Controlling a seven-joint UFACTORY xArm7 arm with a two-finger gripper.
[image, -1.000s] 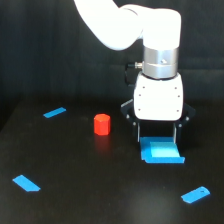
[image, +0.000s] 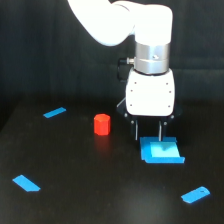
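Note:
My gripper (image: 149, 134) points downward at the right of centre, with its two dark fingers standing apart. Only dark background shows in the gap between them, so it looks open and empty. Just below and partly behind the fingertips is a blue box-like object (image: 161, 159) with a paler blue inner face. Whether the fingertips touch it or stand above it, I cannot tell. A red block (image: 102, 124) sits on the black table, left of the gripper and apart from it.
Short blue tape strips lie on the table at back left (image: 54, 112), front left (image: 26, 183) and front right (image: 195, 194). Black table between the red block and the front left strip is clear.
The arm has shifted slightly left, and the gap between the fingers has narrowed. The red block and the blue object appear to be where they were.

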